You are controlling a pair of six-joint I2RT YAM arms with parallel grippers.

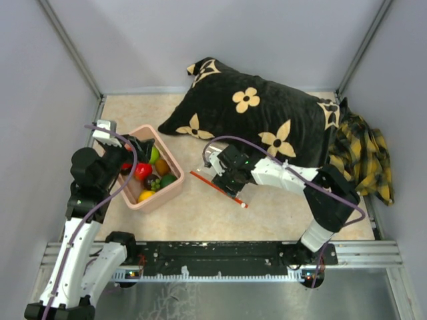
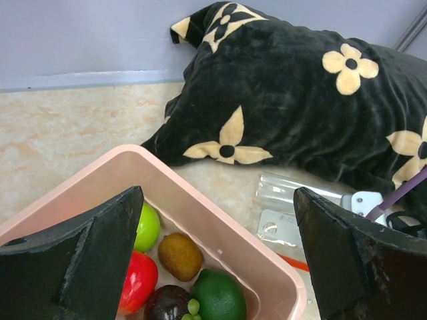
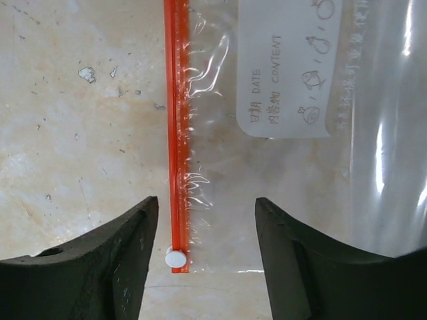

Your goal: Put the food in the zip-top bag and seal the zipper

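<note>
The clear zip bag (image 3: 287,173) lies flat on the table, its red zipper strip (image 3: 179,120) with a white slider (image 3: 176,259) at the near end in the right wrist view. My right gripper hovers over that end, fingers apart, slider and strip between them from above, nothing visibly held. The pink bin (image 1: 175,187) at left holds toy food: a red tomato (image 1: 143,171), green pear (image 2: 146,227), brown potato (image 2: 179,255), avocado (image 2: 218,295) and others. My left gripper is open above the bin.
A black floral pillow (image 1: 233,113) lies along the back. A yellow-black plaid cloth (image 1: 360,160) is bunched at the right. Bare table (image 1: 293,220) shows at the front and behind the bin.
</note>
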